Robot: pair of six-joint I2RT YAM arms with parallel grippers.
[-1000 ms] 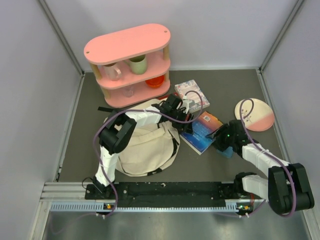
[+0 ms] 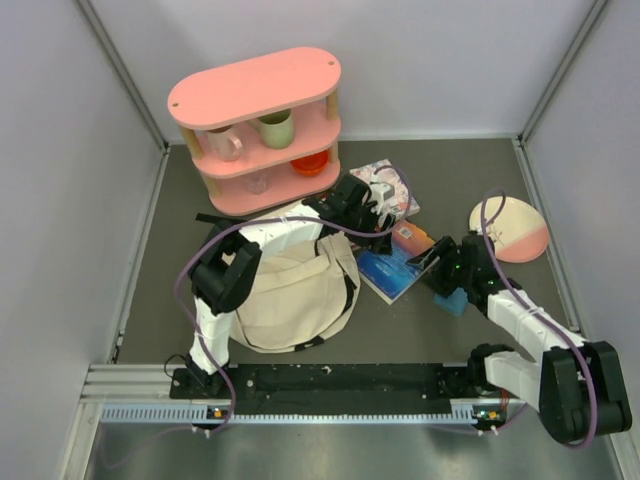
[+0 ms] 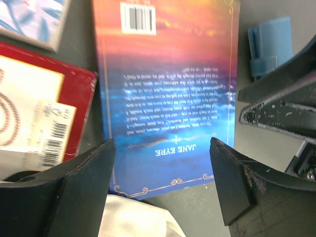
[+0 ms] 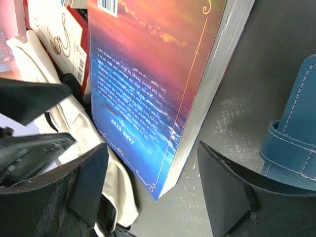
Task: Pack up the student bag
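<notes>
The Jane Eyre book, orange fading into blue, lies back cover up on the dark table. Above its blue end my left gripper stands open, fingers apart and nothing held. From the other side, my right gripper has its fingers spread, with the book's lower corner visible between them; no grip on it shows. A cream cloth bag lies left of the book, partly under the left arm. A red-edged book sits beside the Jane Eyre book, near the bag's edge.
A patterned pale book lies behind. A blue strapped case is close to the right gripper. At the right is a round cream-and-pink item; a pink shelf with cups stands back left. Table in front is clear.
Over the last second the Jane Eyre book has shifted slightly left. My left gripper has moved a little right over it, and the right gripper's fingers have come slightly left.
</notes>
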